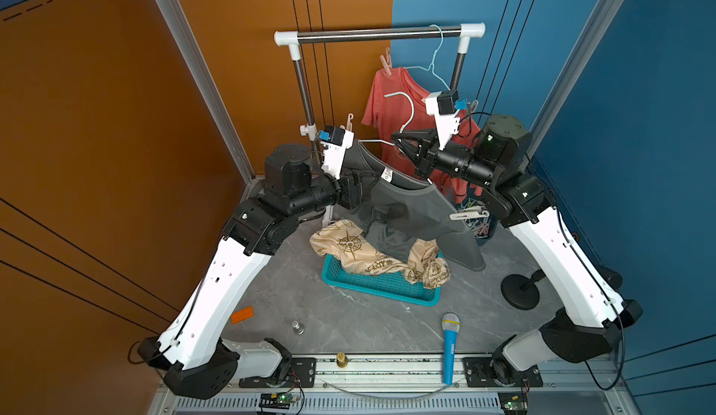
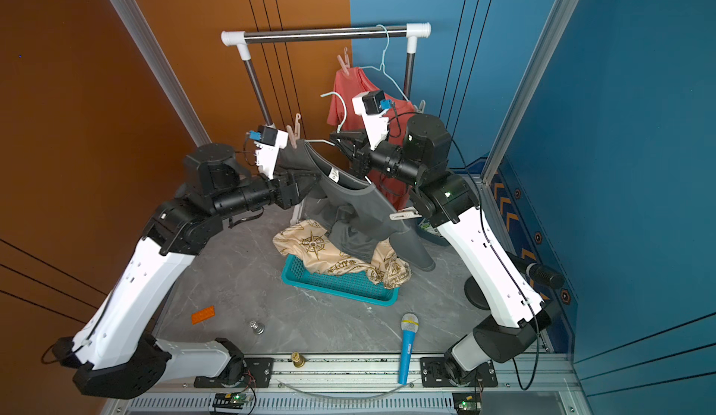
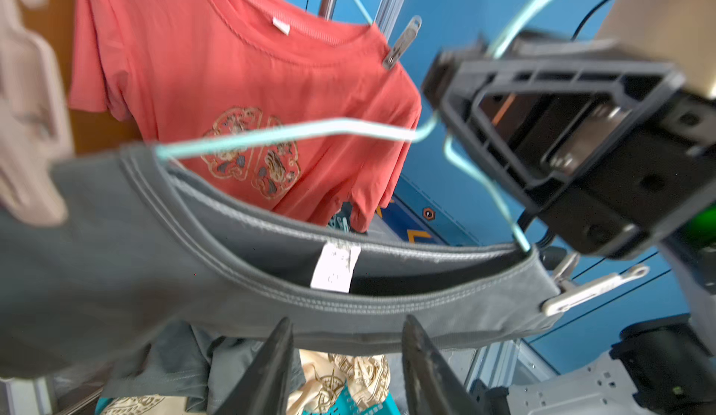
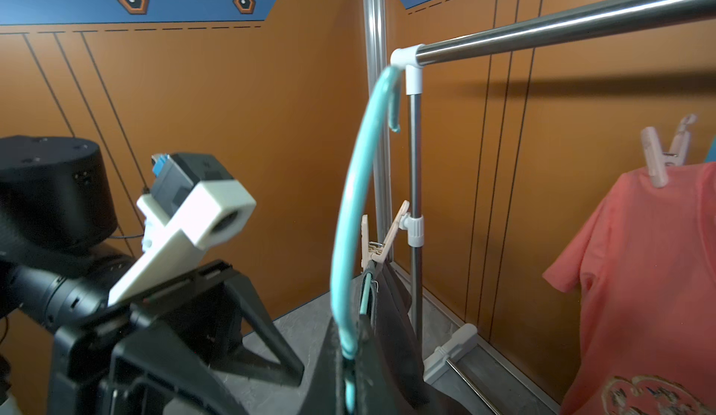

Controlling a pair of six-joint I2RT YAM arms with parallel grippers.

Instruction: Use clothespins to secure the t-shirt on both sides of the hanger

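Note:
A grey T-shirt (image 1: 440,221) hangs on a mint hanger (image 4: 356,169), held by its hook at my right gripper, which is shut on it. Pale clothespins clip both shoulders: one (image 2: 293,133) at the left, another (image 3: 585,294) at the right. My left gripper is beside the shirt's front, below the collar in its wrist view; whether its dark fingers are open or shut on anything is unclear.
A red T-shirt (image 3: 238,64) hangs behind on the rack (image 1: 373,34). A turquoise basket (image 1: 380,289) with tan cloth sits below. A blue microphone (image 1: 449,344) lies on the front table.

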